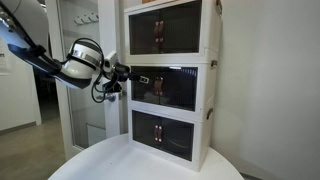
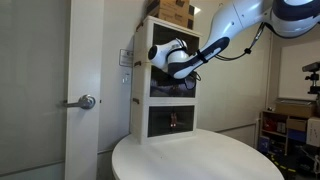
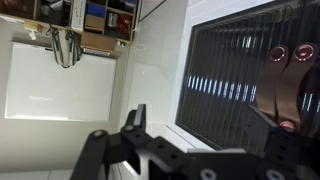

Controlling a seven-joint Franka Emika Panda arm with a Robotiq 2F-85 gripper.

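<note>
A white cabinet point(image 1: 200, 100) of three stacked units, each with dark ribbed doors, stands on the round white table. The middle unit's doors point(image 1: 178, 87) look shut. Brown tabs with round studs point(image 3: 294, 75) lie close together at the right of the wrist view. My gripper point(image 1: 142, 79) is in front of the left part of the middle unit. In the wrist view its two dark fingers point(image 3: 137, 118) stand wide apart, with nothing between them. Whether a fingertip touches the door cannot be told. From exterior view 2 the arm hides much of the middle unit.
The white table point(image 1: 120, 160) is bare in front of the cabinet. Cardboard boxes point(image 2: 172, 12) sit on top of it. A door with a metal handle point(image 2: 84, 102) is at the left in exterior view 2, and shelves with assorted items point(image 2: 290, 125) are at the right.
</note>
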